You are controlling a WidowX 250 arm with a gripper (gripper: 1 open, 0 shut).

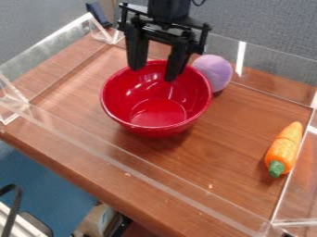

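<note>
The black gripper [158,57] is over the back rim of a red bowl [156,114], its two fingers apart and pointing down, one at the upper left and one at the upper right of the bowl's opening. Nothing shows held between them. The bowl stands upright on the wooden table [99,167]. A purple round object [214,69] lies behind the bowl to the right, partly hidden. An orange toy carrot [284,147] with a green end lies at the right of the table.
Clear plastic walls [13,100] border the table. Bare wood is free left of the bowl, in front of it and between bowl and carrot. A blue floor shows at the lower left.
</note>
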